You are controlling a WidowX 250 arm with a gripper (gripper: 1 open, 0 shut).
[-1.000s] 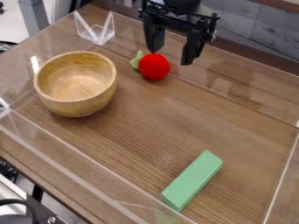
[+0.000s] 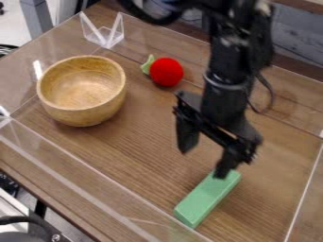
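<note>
My dark gripper [image 2: 217, 142] hangs over the middle-right of the table, its two fingers spread open with nothing visible between them. Just below it a green rectangular block [image 2: 206, 198] lies on the wooden table. A red strawberry-like object [image 2: 165, 72] with a green top lies at the back, left of the arm.
A wooden bowl [image 2: 81, 105] sits at the left. A clear wire-like holder [image 2: 104, 30] stands at the back left. The table [image 2: 113, 170] is bare at the front left and centre.
The gripper has come down and toward the front, from the back middle to just behind the green block. The objects on the table have not visibly moved.
</note>
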